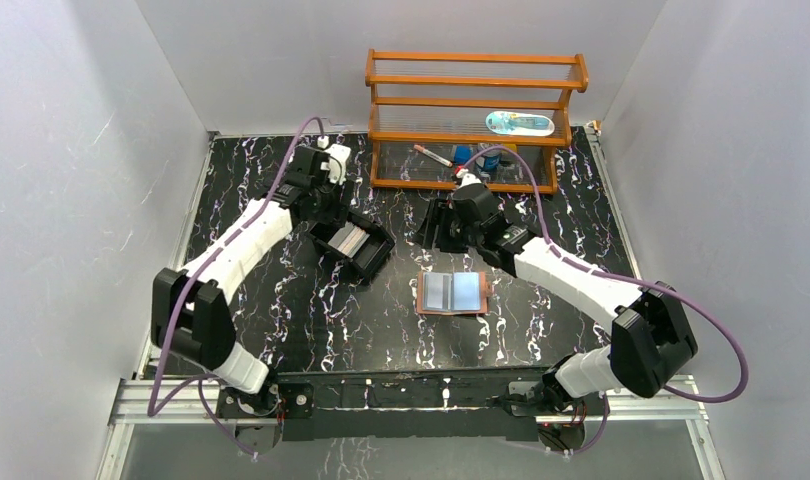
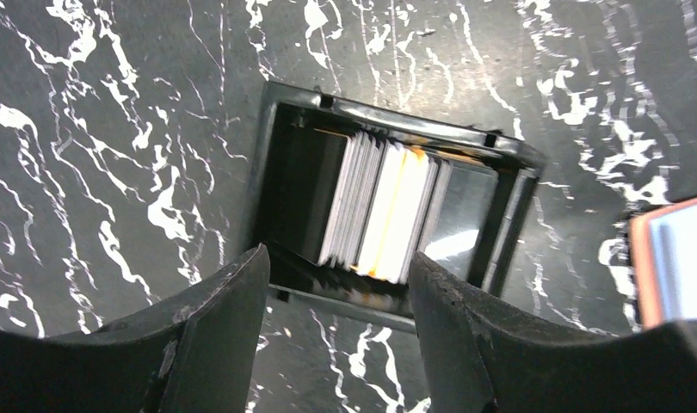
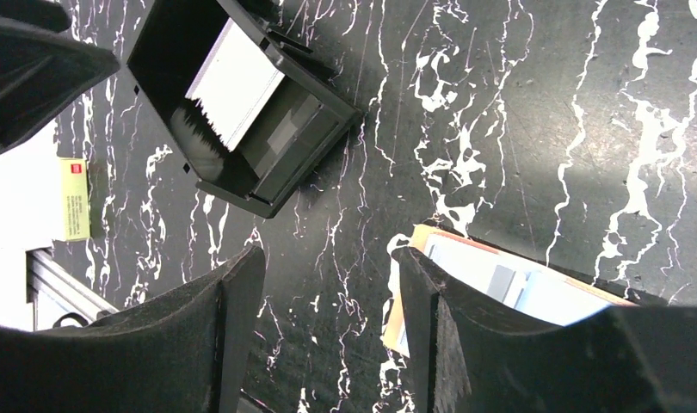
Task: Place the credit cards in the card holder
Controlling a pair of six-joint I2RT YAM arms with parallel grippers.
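Observation:
The credit cards [image 2: 388,206] stand in a row inside a black box [image 1: 366,263]; in the left wrist view they fill its middle, mostly white with a yellow-edged one among them. On the front part of the table the card holder [image 1: 452,293] lies open, a brown cover with clear sleeves; its edge [image 3: 422,238] also shows in the right wrist view. My left gripper hangs over the box, fingers apart, nothing between them. Open and empty too, my right gripper [image 1: 433,236] is right of the box and behind the holder.
At the back stands a wooden rack [image 1: 471,137] bearing a marker [image 1: 433,155], a blue-and-white package [image 1: 520,123] and other small items. Bare dark marbled table surrounds the holder and the box.

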